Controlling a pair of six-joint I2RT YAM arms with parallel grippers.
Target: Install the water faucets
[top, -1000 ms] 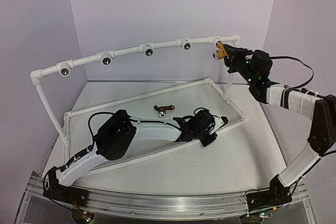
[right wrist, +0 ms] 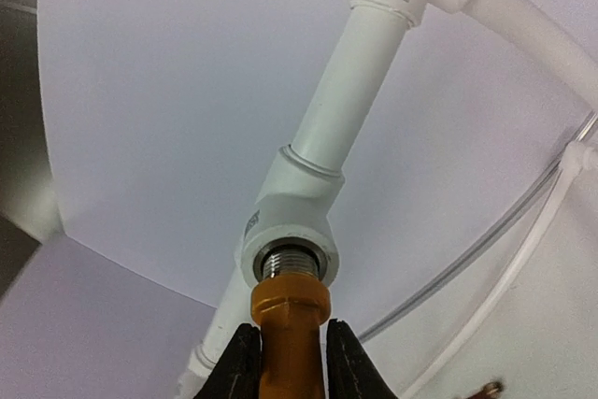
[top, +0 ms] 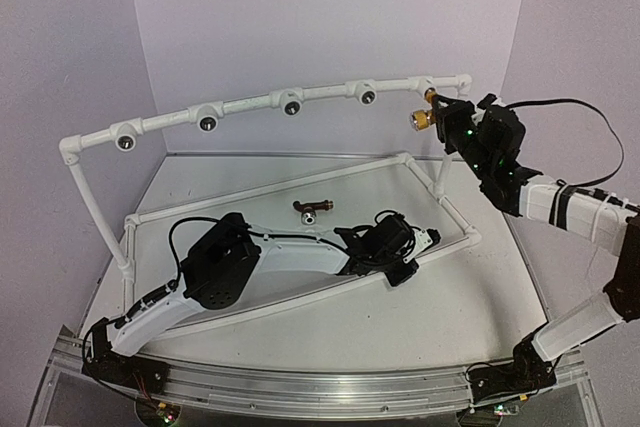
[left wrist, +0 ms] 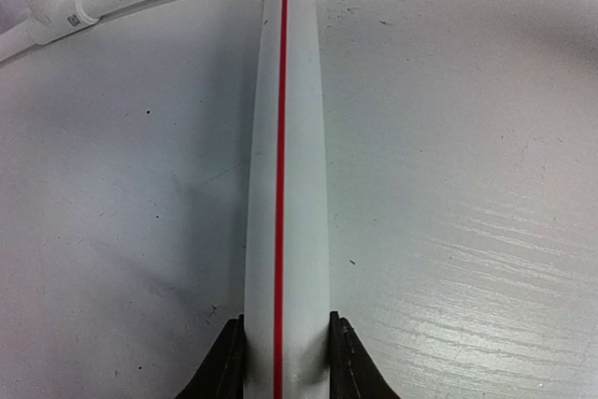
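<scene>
In the right wrist view, an orange-gold faucet (right wrist: 291, 334) has its threaded end at the mouth of a white tee socket (right wrist: 288, 249), some thread still showing outside. My right gripper is shut on this faucet's body. The top view puts that gold faucet (top: 424, 119) at the frame's right-end tee. Down at the frame's base, my left gripper is shut around a white pipe (left wrist: 294, 184) with a red line. A brown faucet (top: 313, 209) lies on the table inside the frame.
Several empty tee sockets line the frame's upper pipe (top: 240, 105) to the left. My left arm (top: 290, 257) stretches low across the frame's front. Bare table (top: 450, 317) shows at the front right.
The right gripper moved right and slightly lower, the gold faucet with it. The white frame has shifted slightly right, its right end lower, and the left gripper moved slightly with it.
</scene>
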